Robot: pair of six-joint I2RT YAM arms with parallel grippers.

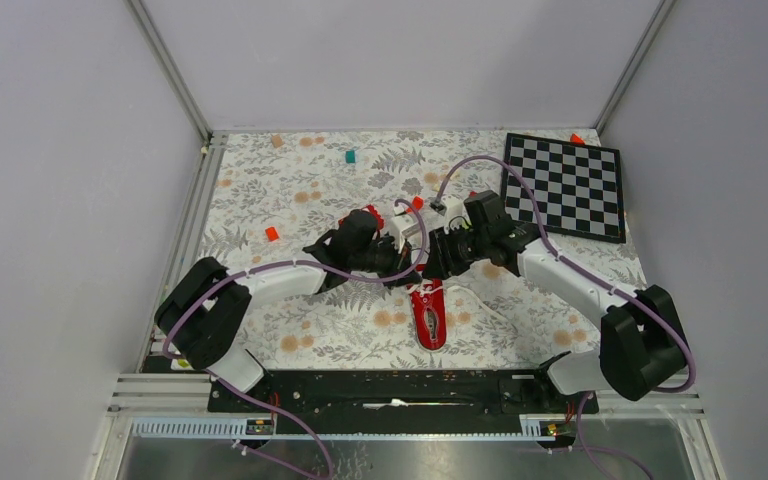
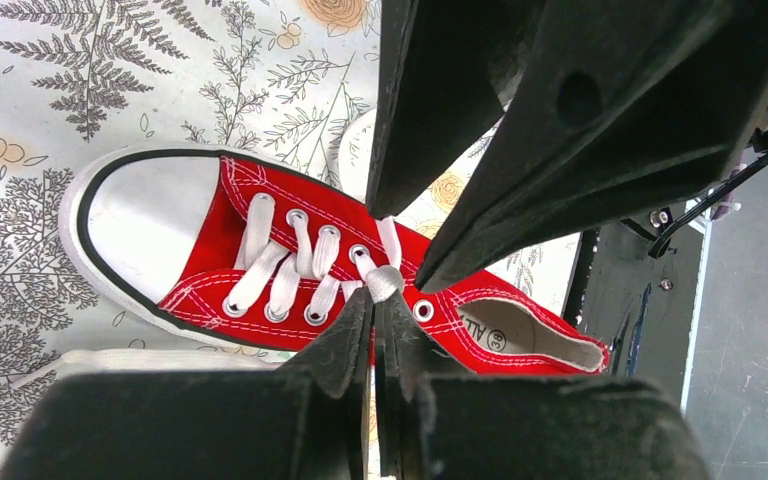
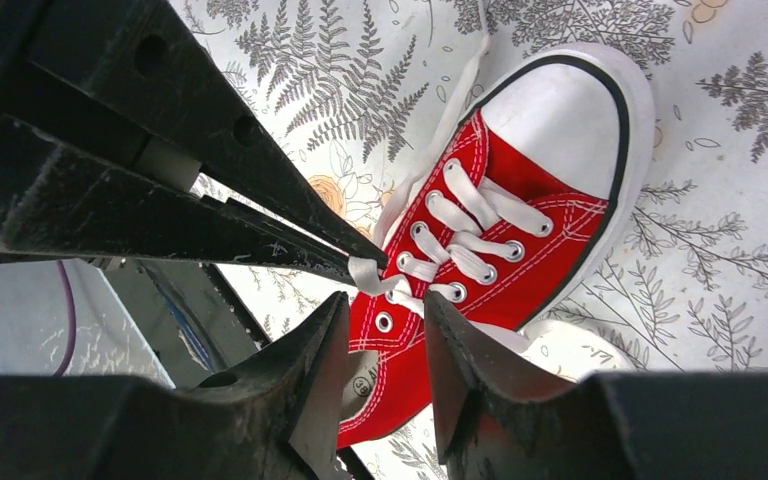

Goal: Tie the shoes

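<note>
A red canvas shoe [image 1: 429, 322] with a white toe cap lies in the middle, toe away from the robot's base. White laces [image 2: 258, 250] run through its eyelets. My left gripper is shut over the eyelets, pinching a loop of the white lace [image 3: 364, 273] at its tips. From the other side reaches my right gripper, its fingers spread apart above the shoe; the pinched lace is just beyond its tips and nothing is gripped. In the top view both grippers cover the toe and laces.
A loose lace end [image 3: 455, 115] lies on the floral cloth beside the shoe. A chessboard [image 1: 564, 187] lies at the back right. Small coloured blocks, such as a teal one [image 1: 350, 157], are scattered behind. The cloth left and right of the shoe is mostly bare.
</note>
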